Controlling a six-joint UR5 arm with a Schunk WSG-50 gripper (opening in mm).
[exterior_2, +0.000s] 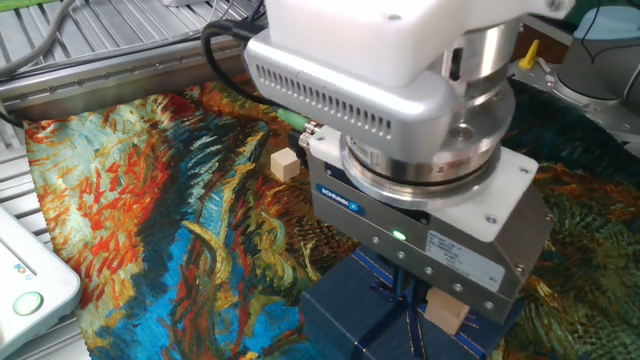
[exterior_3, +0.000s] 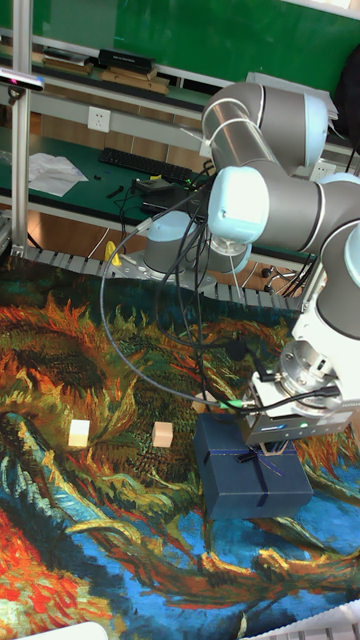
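My gripper (exterior_2: 402, 285) hangs just over a dark blue box (exterior_2: 345, 300) tied with a dark ribbon. Its body covers much of the box top in exterior view 2, and the dark fingers show only in part against the ribbon, so their opening is hard to judge. A pale wooden block (exterior_2: 445, 312) appears on the box top, to the right of the fingers and apart from them, partly covered by the gripper body. Another wooden block (exterior_2: 285, 165) lies on the patterned cloth farther back. In exterior view 3 the box (exterior_3: 234, 485) sits below the gripper.
Exterior view 3 shows a light block (exterior_3: 79, 433) and a tan block (exterior_3: 162, 434) on the cloth, left of the box. A further small block (exterior_3: 199, 406) is half hidden behind it. Cables loop low from the arm. Open cloth lies in front and left.
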